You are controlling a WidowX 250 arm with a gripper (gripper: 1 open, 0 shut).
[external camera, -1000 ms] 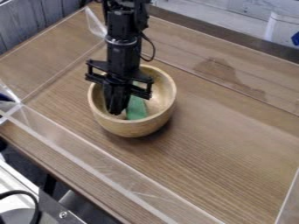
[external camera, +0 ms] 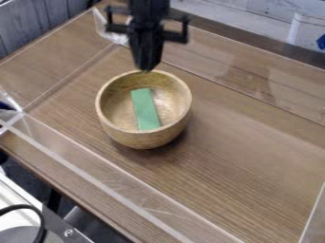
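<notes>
A wooden bowl sits on the wooden table, left of centre. A flat green block lies inside it. My dark gripper is raised above and behind the bowl, near the top of the view, blurred. It looks narrow, and I see nothing held in it, though its fingertips are too blurred to make out clearly.
The wooden table is clear to the right of the bowl and in front of it. A white wall or edge runs along the back right. Cables and dark clutter lie off the table's edge at the lower left.
My gripper has risen out of the bowl and moved up and back. The green block is now fully visible in the bowl.
</notes>
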